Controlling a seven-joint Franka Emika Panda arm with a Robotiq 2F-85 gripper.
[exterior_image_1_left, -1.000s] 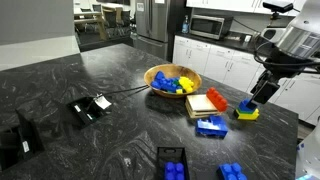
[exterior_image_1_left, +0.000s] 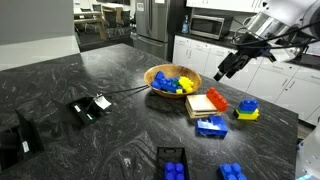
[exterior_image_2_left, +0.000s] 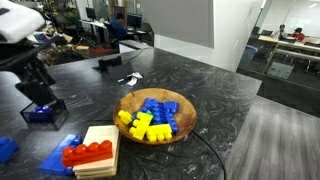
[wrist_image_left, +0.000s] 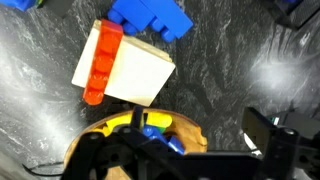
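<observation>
My gripper (exterior_image_1_left: 226, 72) hangs in the air at the upper right of exterior view 1, open and empty. In the wrist view its dark fingers stand wide apart over the table and the bowl's edge. A wooden bowl (exterior_image_1_left: 151, 88) holds several blue and yellow bricks (exterior_image_1_left: 175, 82). Beside it lies a pale flat block (wrist_image_left: 141, 74), with a red brick (wrist_image_left: 101, 62) along one edge; whether the brick rests fully on it is unclear. A blue brick (exterior_image_1_left: 211, 126) is close by. Farther right stands a blue-and-yellow brick stack (exterior_image_1_left: 247, 110).
A black tray (exterior_image_1_left: 172, 155) with blue pieces lies near the front, and another blue brick (exterior_image_1_left: 231, 172) to its right. Black objects (exterior_image_1_left: 88, 107) with a cable sit at the left. Much of the dark table between is bare.
My gripper has risen and swung left, away from its place just above the blue-and-yellow stack, which shows more fully now. The objects on the table look unmoved.
</observation>
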